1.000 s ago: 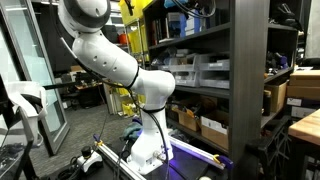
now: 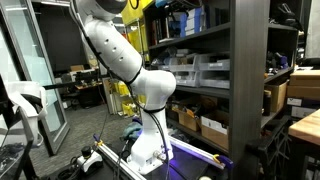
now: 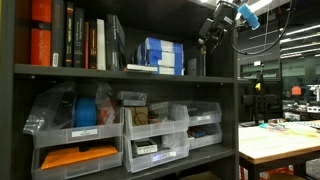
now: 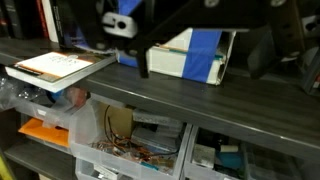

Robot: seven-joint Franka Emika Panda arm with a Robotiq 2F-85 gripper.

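My gripper is open; its dark, blurred fingers stand apart at the top of the wrist view, with nothing held between them. Behind the gap are blue-and-white books or boxes (image 4: 190,62) on the upper shelf. In exterior view 2, the gripper (image 3: 209,38) shows small and dark at the upper right, close to the shelf opening. The same blue-and-white group (image 3: 162,55) stands there to its left. Contact between the fingers and any book cannot be made out.
A shelf board (image 3: 110,73) runs beneath the books. Below it are clear bins (image 3: 158,120) with loose items. Dark and red books (image 3: 75,38) fill the left side. The shelf's side panel (image 3: 228,110) bounds the right. A white-framed item (image 4: 60,65) lies at left in the wrist view.
In exterior view 1, the arm's upper part has shifted upward, with less of its elbow now showing at the top left. The base and shelf contents there look the same.
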